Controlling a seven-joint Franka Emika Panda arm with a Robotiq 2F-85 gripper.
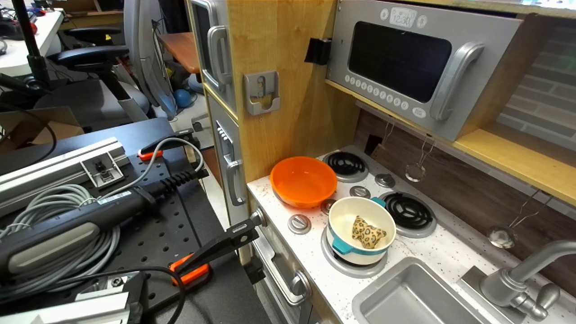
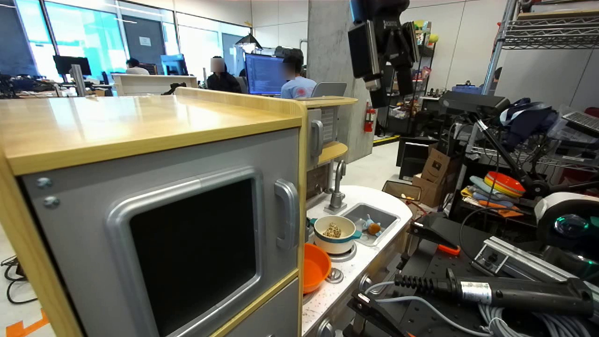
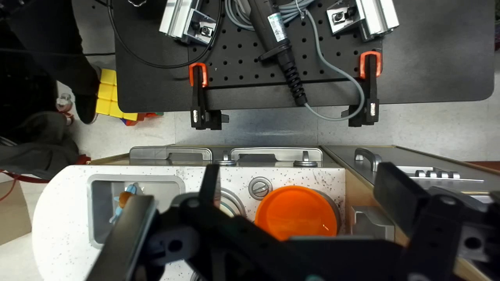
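High above the play kitchen hangs my gripper (image 2: 391,90), its fingers spread apart with nothing between them. A leopard-print plush toy (image 1: 368,232) lies inside a cream pot (image 1: 339,215) with teal handles, on the front burner beside the sink. Left of the pot sits an empty orange bowl (image 1: 303,182). From the wrist view I look down on the orange bowl (image 3: 296,213), while my gripper's own parts hide most of the pot. A blue and orange toy (image 2: 371,225) rests in the grey sink (image 2: 387,216).
A silver faucet (image 1: 513,278) rises behind the sink. The microwave (image 1: 399,59) overhangs the back of the counter, with glass pendants (image 1: 416,172) dangling beneath. A tall wooden cabinet (image 1: 286,81) walls off the bowl's side. Opposite stands a black table (image 3: 436,70) with clamps and cables.
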